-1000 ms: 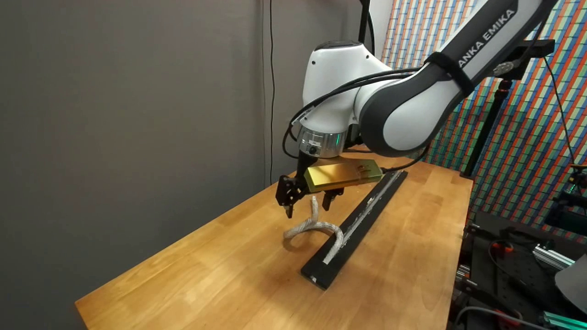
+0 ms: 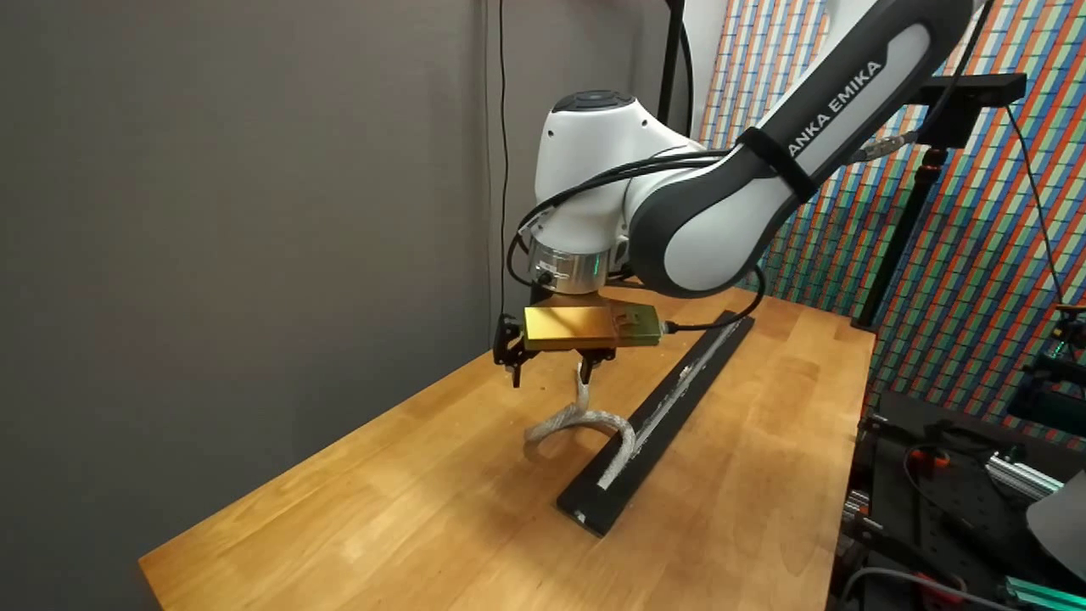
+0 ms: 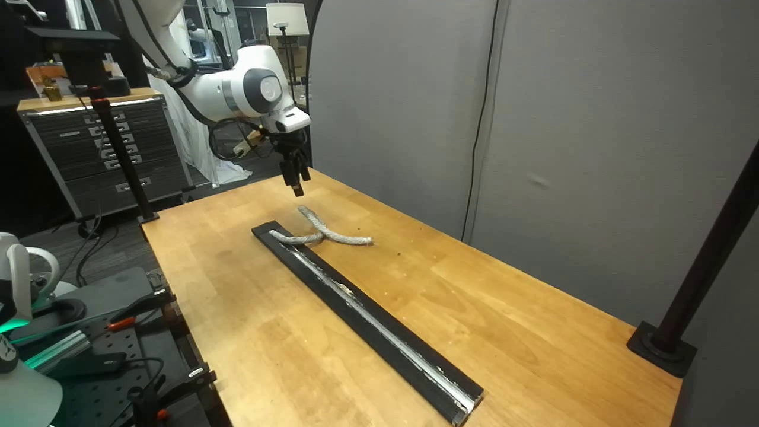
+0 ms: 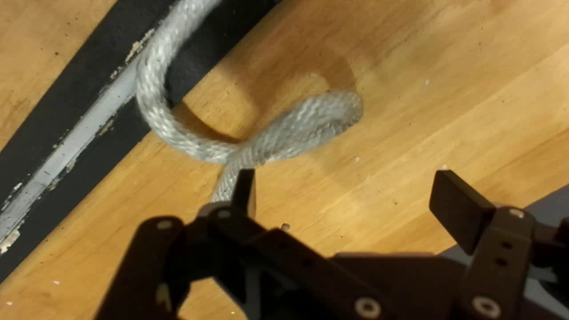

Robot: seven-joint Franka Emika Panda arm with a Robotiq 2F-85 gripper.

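Note:
A pale grey braided rope (image 2: 603, 418) lies crossed over itself on the table, one part curving onto a black strip (image 2: 652, 440). In the wrist view the rope (image 4: 157, 101) arcs over the dark strip, and its looped or doubled part (image 4: 304, 125) lies on bare wood. Part of it disappears behind one of my fingers (image 4: 244, 192). My gripper is open above the table, with only wood seen between its fingertips. From the second exterior side, the gripper (image 3: 297, 186) hangs above and beyond the rope (image 3: 331, 231), apart from it.
The black strip (image 3: 398, 334) with its pale centre line runs lengthwise along the wooden table (image 3: 541, 341). Most of the surface around it is bare. A grey wall (image 2: 254, 204) borders one long side, and a black post (image 3: 672, 341) stands at a corner.
In exterior view 1 my arm has shifted left and the gripper has turned, its fingers now slightly higher in the picture. The rope and strip have stayed in place.

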